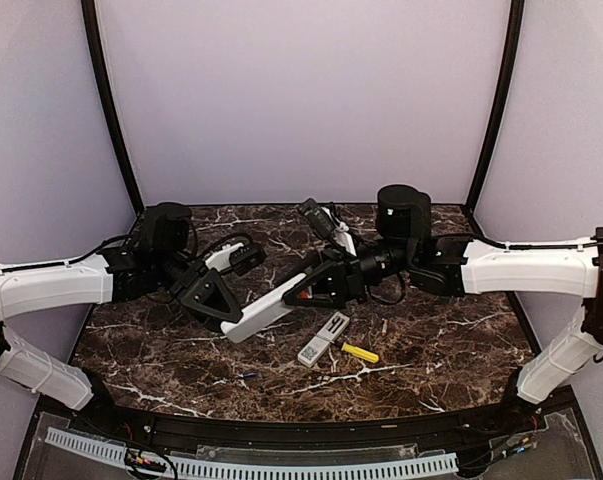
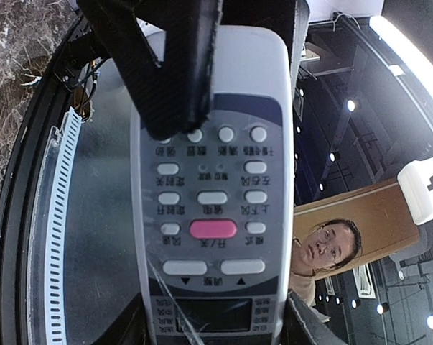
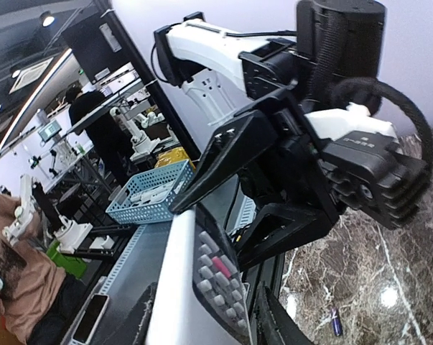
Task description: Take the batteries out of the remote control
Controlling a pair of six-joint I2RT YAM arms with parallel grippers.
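A long white remote control (image 1: 260,318) is held above the table, tilted up to the right. My left gripper (image 1: 231,318) is shut on its lower end; the left wrist view shows the buttoned face (image 2: 213,208) between its fingers. At the raised end is my right gripper (image 1: 306,288), with one dark finger (image 2: 174,79) in front of the remote's face. In the right wrist view the remote (image 3: 174,287) lies between the right fingers, but whether they grip it cannot be told. Its battery side is mostly hidden; a little red shows near the right fingers.
A smaller grey remote (image 1: 324,338) lies on the table with a yellow-handled screwdriver (image 1: 360,353) beside it. A blue battery (image 1: 248,376) lies at the front left and a small orange battery (image 1: 384,326) at the right. Bare marble surrounds them.
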